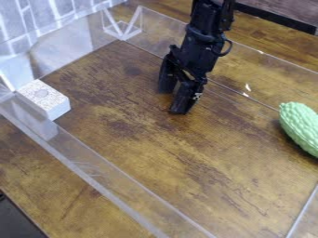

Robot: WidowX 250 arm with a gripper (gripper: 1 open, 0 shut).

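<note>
My black gripper [184, 88] reaches down from the top middle to the wooden board, its two dark fingers low over the surface and standing open. Whether anything small lies between them is hard to tell against the dark wood. A white patterned block [43, 100] sits at the left, and a pale green bumpy object [298, 125] lies at the right edge.
A clear plastic border [106, 173] runs round the wooden work area [162, 163]. The middle and front of the board are bare. A white grid-patterned surface [37, 23] shows at the upper left.
</note>
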